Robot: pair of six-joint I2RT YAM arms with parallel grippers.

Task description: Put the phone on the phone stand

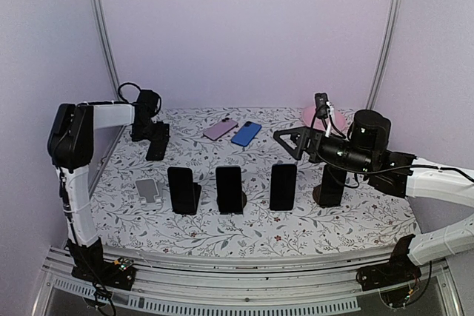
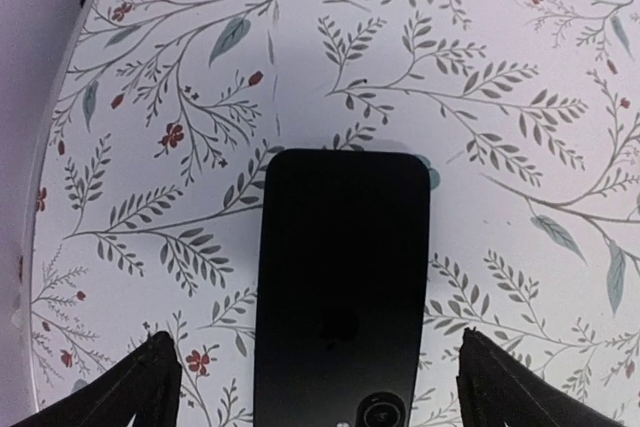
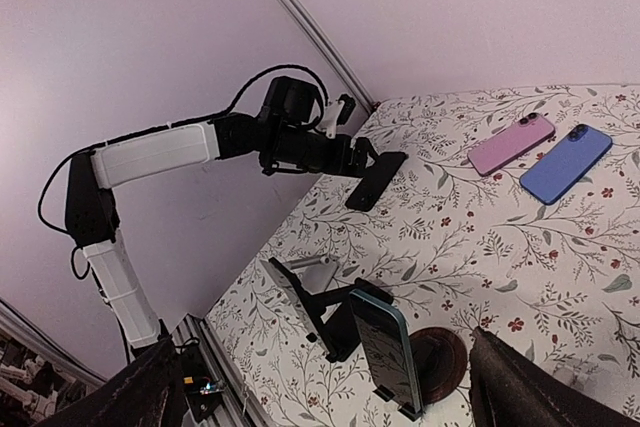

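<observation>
A black phone (image 1: pixel 157 149) (image 2: pixel 342 277) lies flat at the back left of the patterned table. My left gripper (image 1: pixel 152 127) is over it, open, its fingers either side of the phone in the left wrist view. My right gripper (image 1: pixel 292 138) hangs open over the right half, nothing between its fingers. A small silver stand (image 1: pixel 148 189) (image 3: pixel 318 272) is empty at the front left. Several other stands along the front hold dark phones, such as one (image 1: pixel 182 189) beside it.
A pink phone (image 1: pixel 220 128) and a blue phone (image 1: pixel 245 134) lie at the back middle. A pink round thing (image 1: pixel 337 118) sits at the back right, partly behind the right arm. The middle of the table is mostly clear.
</observation>
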